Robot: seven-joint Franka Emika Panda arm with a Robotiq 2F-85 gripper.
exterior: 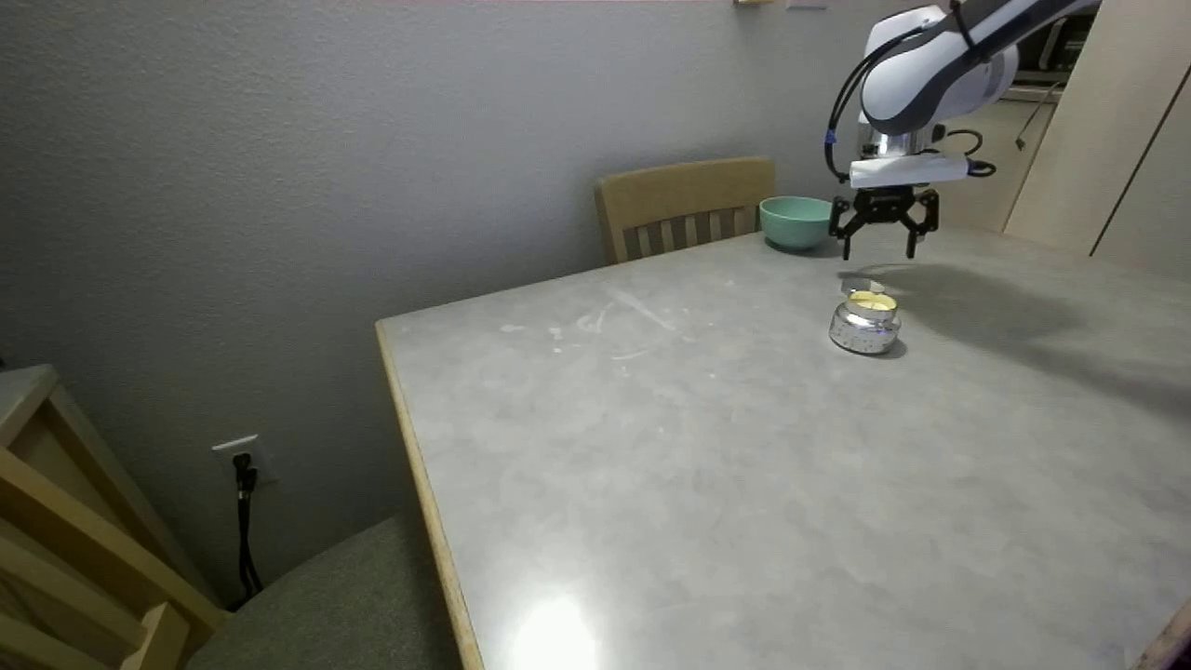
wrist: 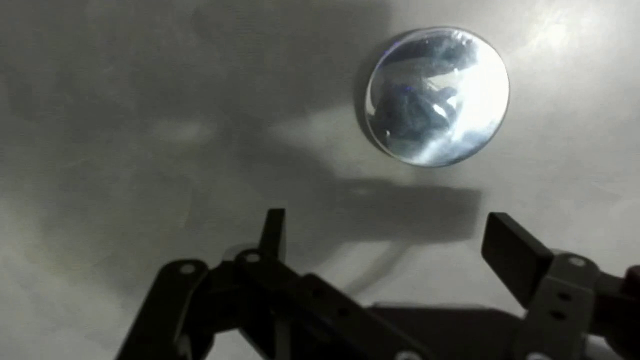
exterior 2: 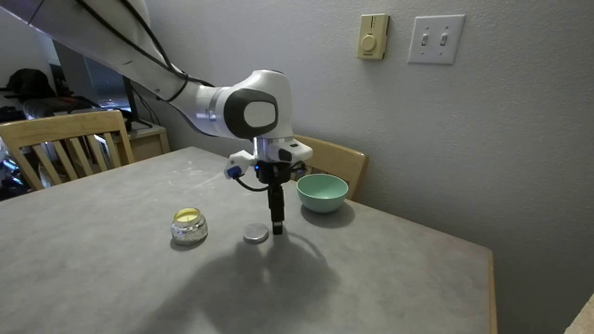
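Note:
A round silver lid (wrist: 436,97) lies flat on the table, in the upper right of the wrist view. My gripper is open above the table, its fingers wide apart with nothing between them, and the lid lies beyond the fingertips. From the first exterior side, the gripper (exterior: 878,255) hangs pointing down behind the lid (exterior: 862,287). In the second exterior view the lid (exterior 2: 255,233) is just left of the gripper (exterior 2: 277,229). A speckled silver candle jar (exterior 2: 189,227), open at the top with yellow inside, stands upright farther left.
A green bowl (exterior 2: 322,193) stands near the table edge by the wall, to the right of the gripper in the second exterior view. A wooden chair (exterior: 687,201) is behind that edge. Much of the grey table (exterior: 715,480) is bare.

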